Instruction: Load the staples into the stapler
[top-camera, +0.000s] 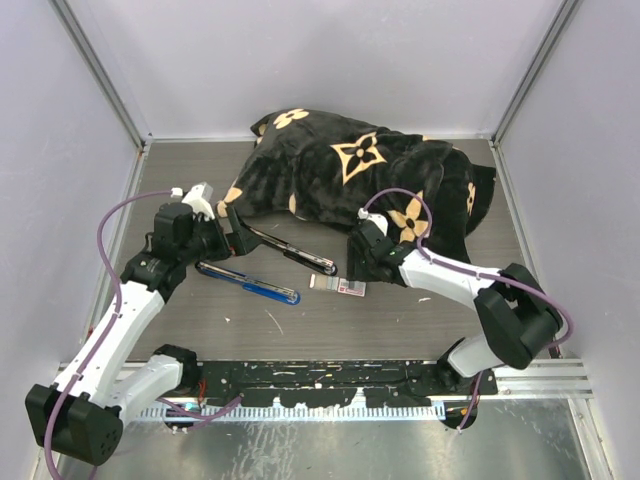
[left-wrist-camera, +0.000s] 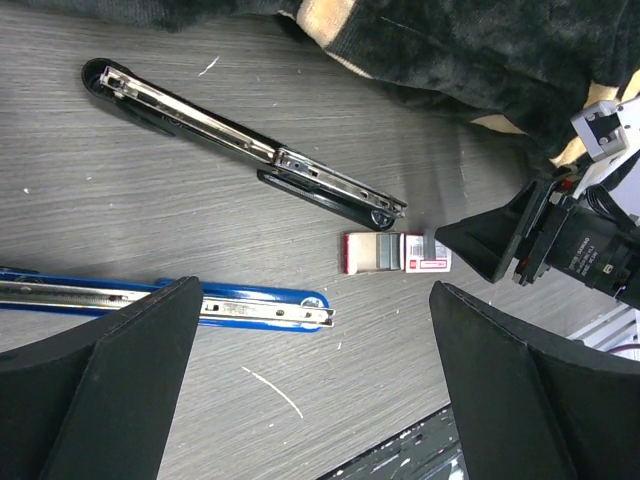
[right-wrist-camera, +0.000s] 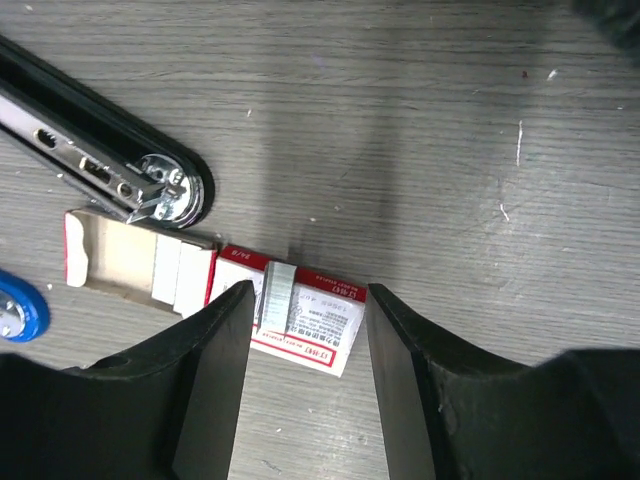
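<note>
The black stapler and the blue stapler lie on the table with their metal channels showing. My left gripper is open with nothing between its fingers, over the staplers' far-left ends. To the right, the staple box lies beside its pulled-out white tray. A silver staple strip rests across the box's label. My right gripper is open just above the box, one finger to each side of the strip's right area; contact cannot be made out.
A bunched dark blanket with tan flowers fills the back of the table. Bare grey tabletop lies in front of the staplers and box.
</note>
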